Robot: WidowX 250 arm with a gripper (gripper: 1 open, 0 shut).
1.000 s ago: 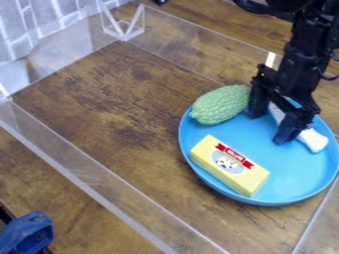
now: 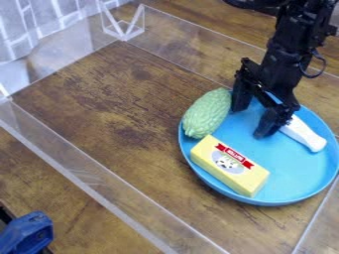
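My black gripper [image 2: 263,99] hangs over the back of a blue plate [image 2: 291,179], its fingers open and low above the plate. On the plate, a green bumpy vegetable [image 2: 205,113] lies at the left, just left of the fingers. A yellow box [image 2: 228,166] with a red label lies at the front. A white stick-like object [image 2: 306,136] lies at the right, partly hidden by the gripper.
The wooden surface [image 2: 99,109] left of the plate is clear inside a low transparent-walled border. A blue object [image 2: 24,234] sits at the bottom left corner, outside it.
My gripper has shifted slightly left. The green vegetable has turned more upright and moved a little left.
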